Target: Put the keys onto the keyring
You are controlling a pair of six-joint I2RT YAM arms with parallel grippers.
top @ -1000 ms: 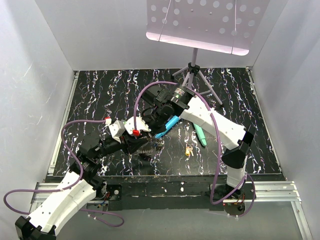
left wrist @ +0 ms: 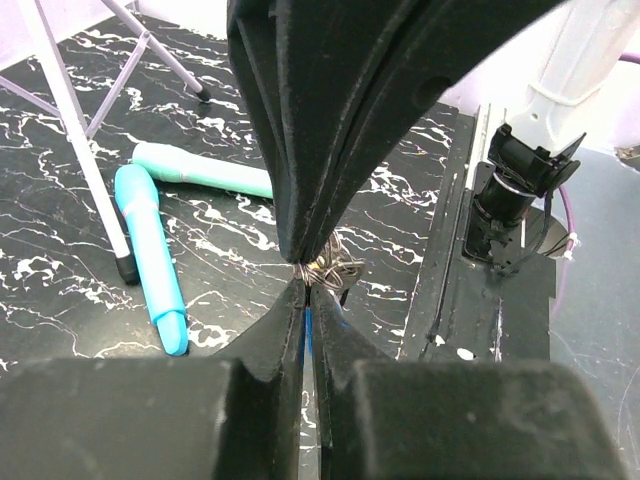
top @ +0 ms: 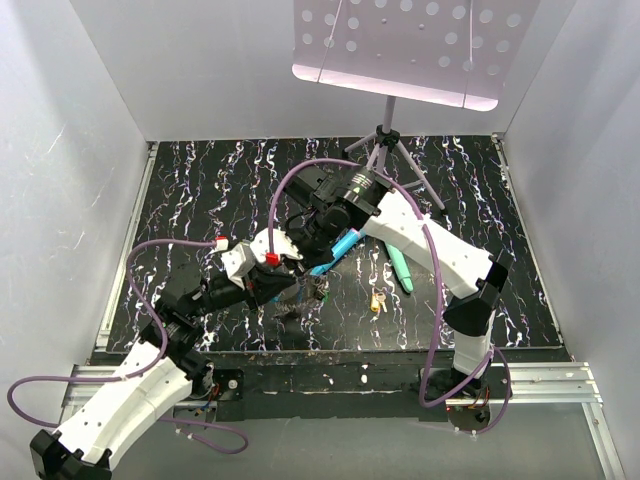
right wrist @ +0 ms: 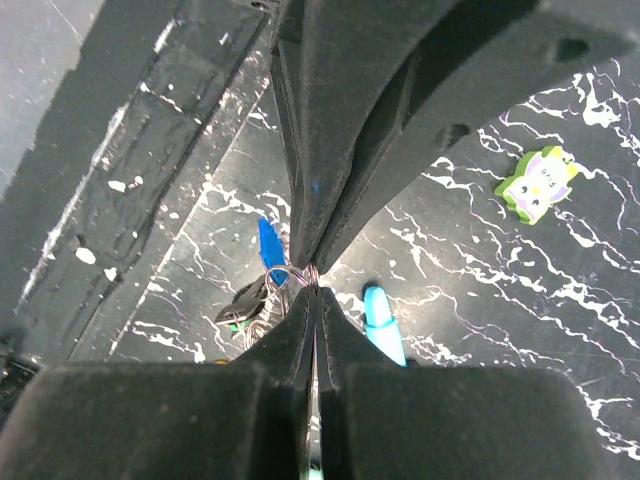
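A tangle of thin metal rings, the keyring (left wrist: 338,268), hangs where both grippers meet tip to tip. In the left wrist view my left gripper is shut on the keyring. In the right wrist view my right gripper is also shut, with a ring at its tips. A blue key (right wrist: 270,245) and a dark key (right wrist: 240,305) hang beside the rings; whether they are threaded I cannot tell. Loose golden keys (top: 378,300) lie on the table. From above, the meeting point is partly hidden by the grippers.
A blue marker (top: 337,250) and a green marker (top: 398,268) lie behind and right of the grippers. A small green figure (right wrist: 538,185) rests on the table. At the back stands a music-stand tripod (top: 386,150). The front right of the table is clear.
The hanging keys have shifted. Both arms have barely moved.
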